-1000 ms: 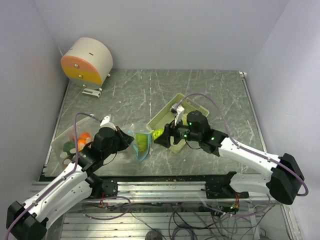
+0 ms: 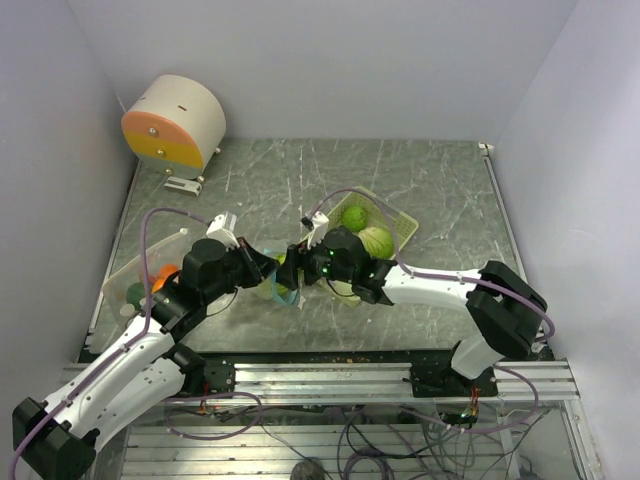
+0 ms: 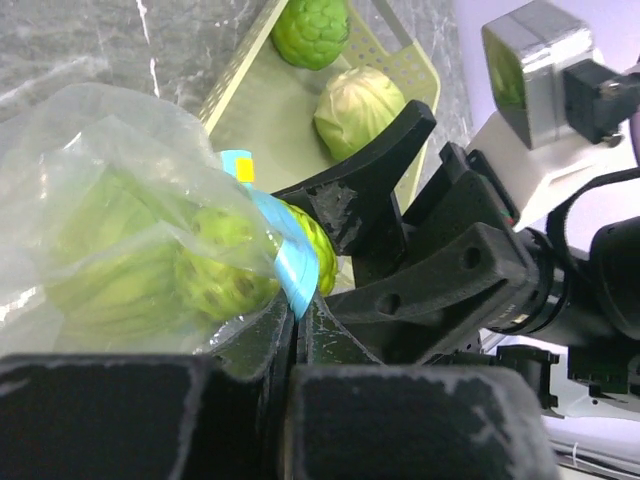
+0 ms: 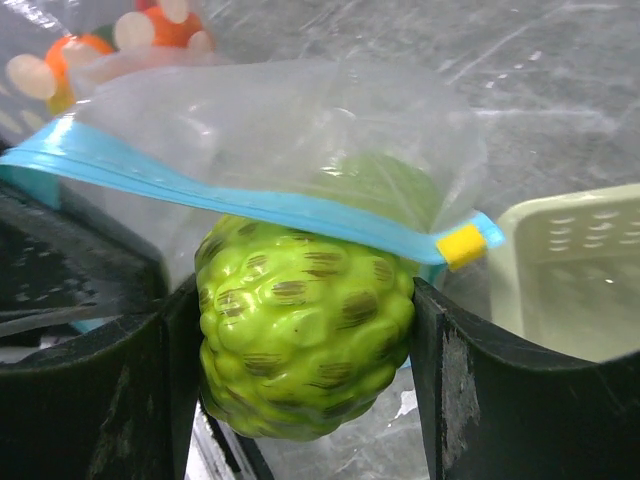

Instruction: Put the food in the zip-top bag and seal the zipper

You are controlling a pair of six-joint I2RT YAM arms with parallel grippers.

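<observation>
A clear zip bag (image 3: 100,190) with a blue zip edge (image 4: 230,203) lies between the arms. My left gripper is shut on that blue edge. Inside the bag a pale green food (image 3: 110,250) shows through the plastic. A bumpy green fruit (image 4: 300,330) sits at the bag's mouth, partly behind the zip edge and partly outside. My right gripper has a finger on each side of this fruit, close against it; whether they still press on it I cannot tell. From above, both grippers meet and mostly hide the fruit.
A pale green basket (image 2: 405,227) holds a round green fruit (image 2: 354,218) and a cabbage-like food (image 2: 377,241). Orange and other foods (image 2: 165,275) lie in clear plastic at the left. A white drum-shaped box (image 2: 185,110) stands at back left. The back middle is bare.
My right gripper has moved left from beside the basket to the bag's mouth, taking the bumpy fruit with it. The left arm has shifted only slightly.
</observation>
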